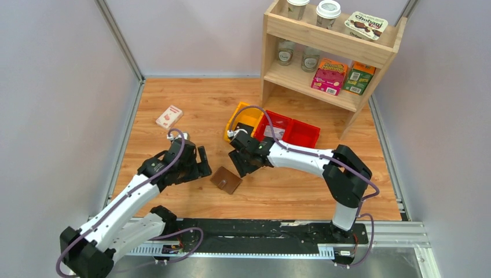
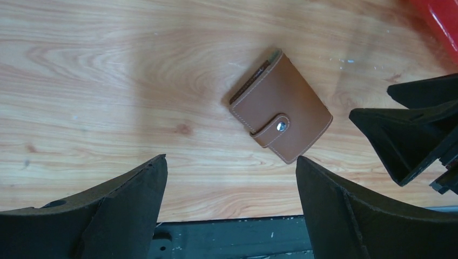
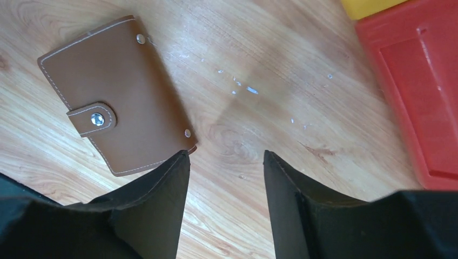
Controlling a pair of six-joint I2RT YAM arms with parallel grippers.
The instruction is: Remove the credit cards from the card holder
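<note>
A brown leather card holder (image 1: 226, 180) lies flat on the wooden table between both arms, its strap snapped shut. In the left wrist view the card holder (image 2: 286, 105) shows a dark inner edge; whether cards are inside is hidden. My left gripper (image 1: 206, 162) is open beside the holder on its left, with nothing between its fingers. On the other side my right gripper (image 1: 241, 167) stands part open and empty, its left fingertip (image 3: 182, 157) close to the holder's corner. A dark card (image 1: 245, 128) lies in the yellow bin (image 1: 230, 128), and a pale card (image 1: 271, 132) in the middle red bin.
The other red bin (image 1: 305, 134) adjoins at the right, partly behind the right arm. A white card box (image 1: 169, 116) lies at the back left. A wooden shelf (image 1: 324, 40) with jars and boxes stands at the back right. Bare table surrounds the holder.
</note>
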